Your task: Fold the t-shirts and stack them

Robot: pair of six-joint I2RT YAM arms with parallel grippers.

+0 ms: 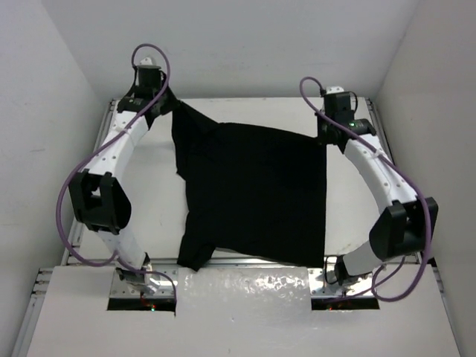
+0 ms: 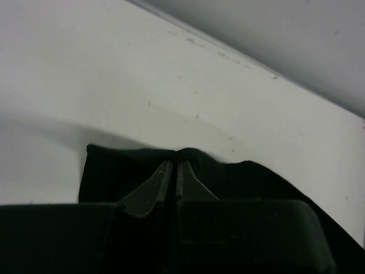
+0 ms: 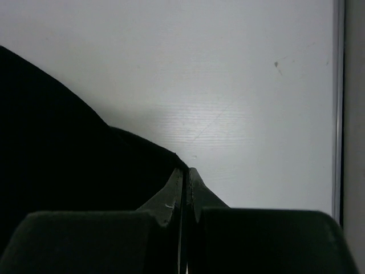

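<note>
A black T-shirt (image 1: 253, 193) is spread over the white table, its front part hanging past the front edge. My left gripper (image 1: 169, 103) is shut on its raised far-left corner; in the left wrist view the fingertips (image 2: 187, 174) meet at the cloth edge. My right gripper (image 1: 321, 137) is shut on the far-right corner, and in the right wrist view the cloth edge runs into the closed fingertips (image 3: 195, 177).
The white table (image 1: 141, 186) has bare strips at the back and both sides. Walls stand close at left, back and right. A metal rail (image 3: 339, 103) borders the table.
</note>
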